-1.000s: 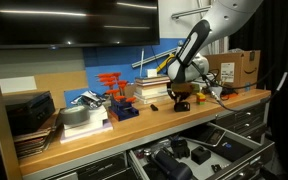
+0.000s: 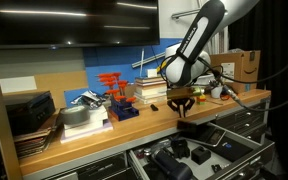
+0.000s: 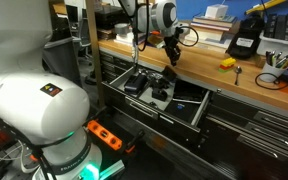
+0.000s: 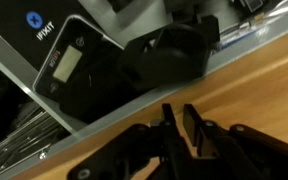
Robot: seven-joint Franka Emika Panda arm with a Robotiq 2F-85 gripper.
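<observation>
My gripper is over the front edge of the wooden counter [image 2: 142, 126], fingertips close together with a narrow gap. Just beyond the fingertips, in the wrist view, is a blurred black object [image 4: 179, 52] above the open drawer. In exterior view 1 a dark shape [image 2: 187, 127] shows directly below the gripper, at the counter's edge. Whether the fingers touch this object does not show clearly. The open drawer [image 3: 196, 123] holds several dark items, among them a black case with a pale display [image 4: 68, 63].
White boxes or books [image 2: 149, 90] stand behind the arm on the counter. Red-handled tools [image 2: 111, 82] and a grey roll of tape are farther left. Beside the open drawer the other drawers [image 3: 246, 136] are closed.
The gripper has come forward and down from above the counter to its front edge, over the drawer. The black object at the gripper earlier now appears lower, below it.
</observation>
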